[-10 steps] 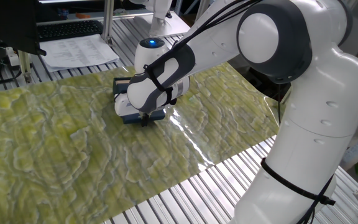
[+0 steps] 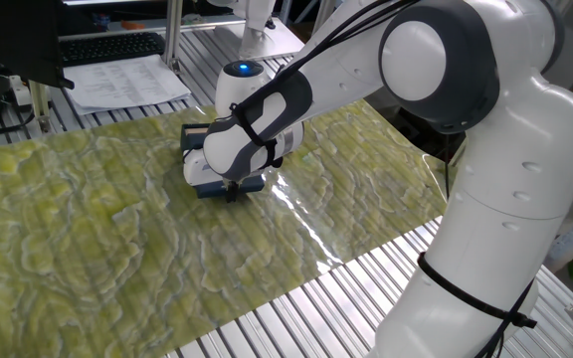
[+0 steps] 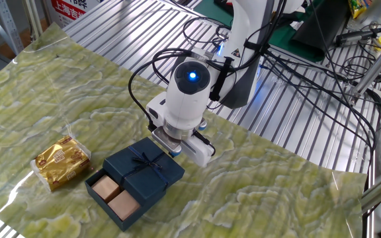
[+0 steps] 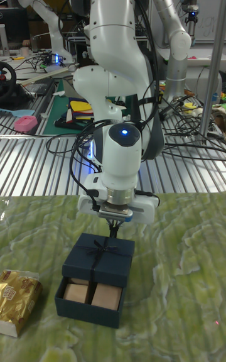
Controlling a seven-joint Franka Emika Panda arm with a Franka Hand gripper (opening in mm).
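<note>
A dark blue box (image 3: pixel 119 221) holds beige blocks (image 3: pixel 127 205), which show at its uncovered end. Its dark blue lid (image 4: pixel 81 253), tied with a dark ribbon bow, lies askew over the rest, shifted toward the arm. My gripper (image 4: pixel 114 230) points down at the lid's arm-side edge, with dark fingers close together. It looks shut, and nothing can be made out between the fingers. In exterior view 1 the gripper (image 2: pixel 232 191) is against or right beside the lid's side; contact is hard to judge. The hand hides the fingertips in exterior view 2.
A gold foil packet (image 3: pixel 61 163) lies beside the box, on the marbled green sheet (image 3: pixel 263 205). Wide areas of the sheet are clear on the other side. Papers (image 2: pixel 127 83) and a keyboard (image 2: pixel 105 48) sit beyond its edge.
</note>
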